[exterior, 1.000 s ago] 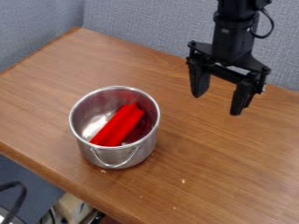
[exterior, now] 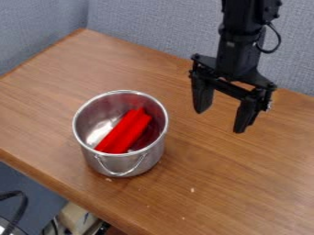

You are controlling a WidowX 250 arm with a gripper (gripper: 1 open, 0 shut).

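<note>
A silver metal pot (exterior: 92, 151) with a handle stands on the wooden table at the lower left. Inside it lies a red elongated object (exterior: 123, 130). My black gripper (exterior: 227, 110) hangs over the table at the upper right, apart from the pot, with its two fingers spread wide and nothing seen between them.
The wooden table (exterior: 233, 184) is clear to the right of the pot and at the back left. A grey-blue wall stands behind. Dark cables (exterior: 10, 197) lie off the table's lower left edge.
My gripper has shifted slightly left, with a small change in tilt. The pot and red object have not moved.
</note>
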